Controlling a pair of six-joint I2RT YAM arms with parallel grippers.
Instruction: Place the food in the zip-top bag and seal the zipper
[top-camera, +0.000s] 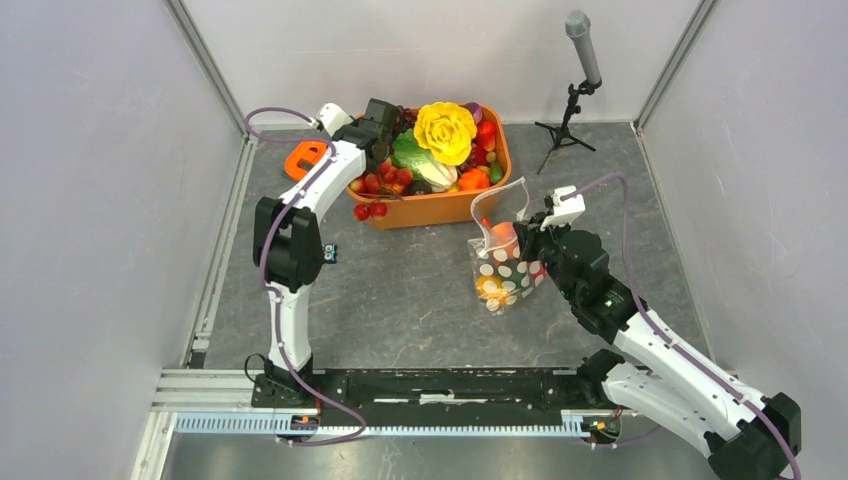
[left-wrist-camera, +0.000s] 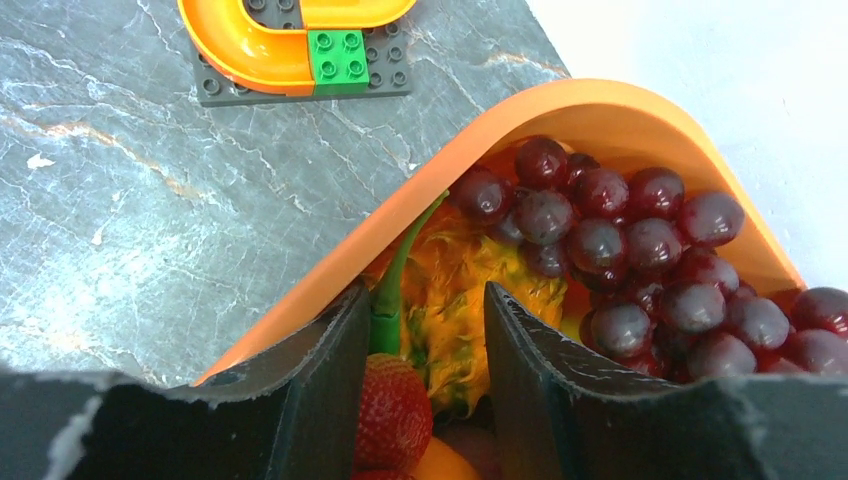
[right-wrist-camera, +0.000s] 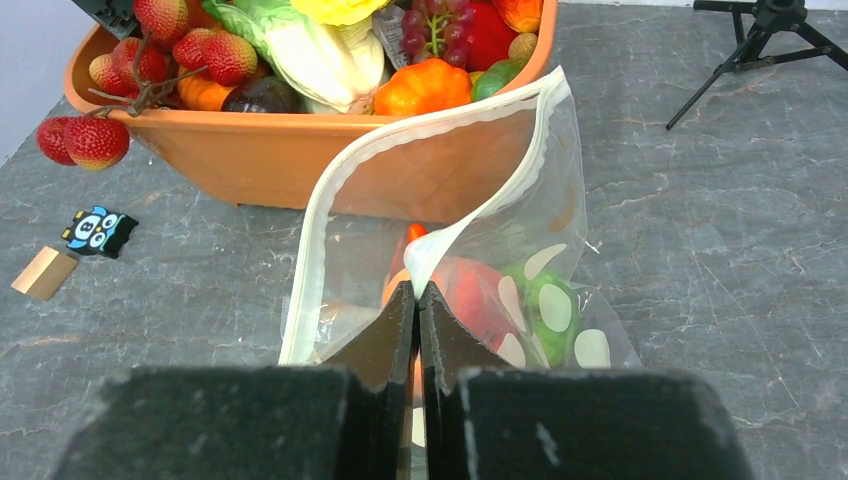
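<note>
The orange bin (top-camera: 430, 208) is heaped with toy food. My left gripper is open inside its left end, around a strawberry (left-wrist-camera: 393, 410), a green stem (left-wrist-camera: 395, 280) and an orange-yellow item (left-wrist-camera: 460, 300), with grapes (left-wrist-camera: 640, 240) beside them; whether it touches them I cannot tell. The clear zip top bag (right-wrist-camera: 350, 240) stands in front of the bin with its top gaping and colourful food inside under a dotted print. My right gripper is shut on the bag's near zipper edge.
An owl block (right-wrist-camera: 98, 232) and a wooden block (right-wrist-camera: 45, 272) lie left of the bag. An orange toy on a brick plate (left-wrist-camera: 250, 60) is beside the bin's left end. A microphone stand (top-camera: 568, 125) stands at the back right. The front middle floor is clear.
</note>
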